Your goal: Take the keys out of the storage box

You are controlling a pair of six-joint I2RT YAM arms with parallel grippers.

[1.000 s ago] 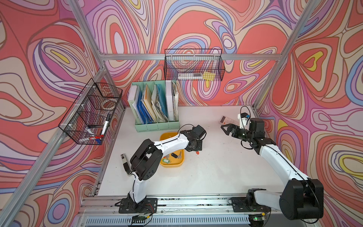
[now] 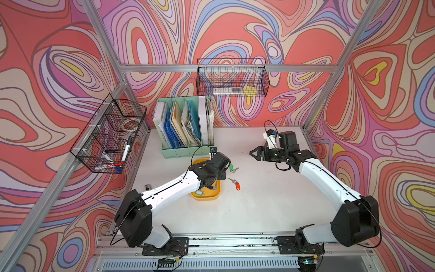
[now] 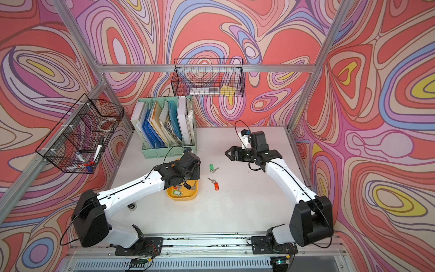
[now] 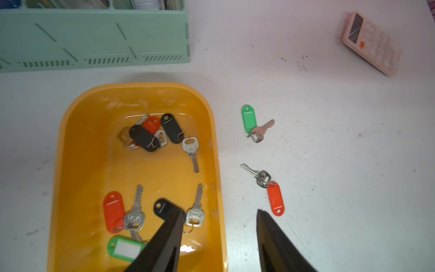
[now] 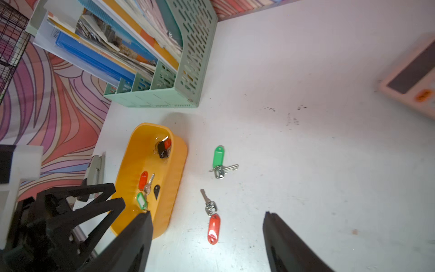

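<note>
An orange-yellow storage box (image 4: 217, 181) holds several keys with black, red and green tags. Near its left side lie a red tag (image 4: 113, 212) and a green tag (image 4: 124, 248); a black tag (image 4: 169, 210) is joined to a silver key by the right wall. On the table right of the box rest a green-tagged key (image 4: 249, 119) and a red-tagged key (image 4: 275, 198). My left gripper is open above the box's right edge, nothing between its fingers. Over the table to the right, my right gripper is open and empty.
A mint-green file rack (image 2: 181, 152) full of folders stands behind the box. A pink calculator (image 4: 371, 43) lies at the back right. Wire baskets hang on the frame. The front and right of the table are clear.
My left gripper has moved left from above the loose keys to over the box, uncovering the red-tagged and green-tagged keys on the table. My right arm has shifted left, toward the table's middle.
</note>
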